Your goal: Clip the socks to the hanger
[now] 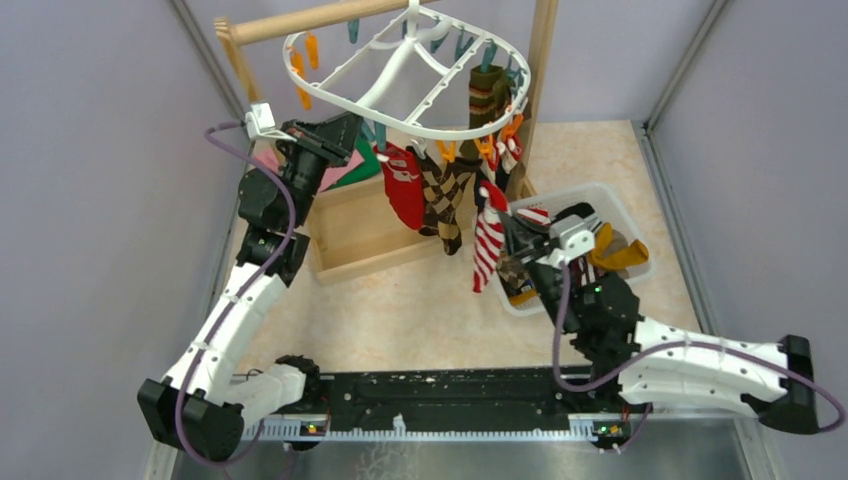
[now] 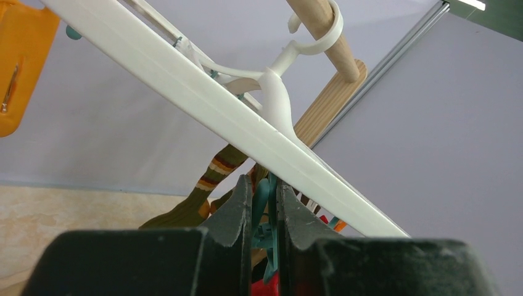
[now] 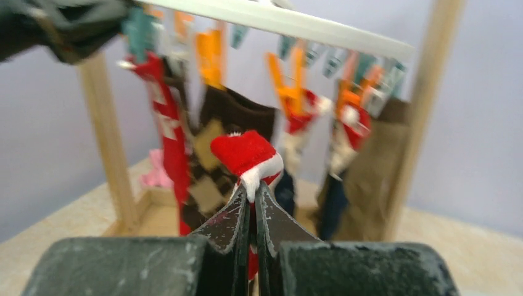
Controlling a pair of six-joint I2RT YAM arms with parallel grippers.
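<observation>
The white clip hanger (image 1: 450,132) carries several socks, among them a red sock (image 1: 401,187) and a checkered one (image 1: 441,200). My left gripper is shut on a teal clip (image 2: 261,197) at the hanger's rim, beside the red sock. My right gripper is shut, with a red, white-topped striped sock (image 3: 243,154) between its fingertips; in the top view this sock (image 1: 487,240) hangs in front of the bin, clear of the hanger.
A white bin (image 1: 632,225) of loose socks stands at the right. An open wooden box (image 1: 350,230) lies below the hanger, and a wooden frame (image 1: 545,50) holds the hanger up. The front of the table is clear.
</observation>
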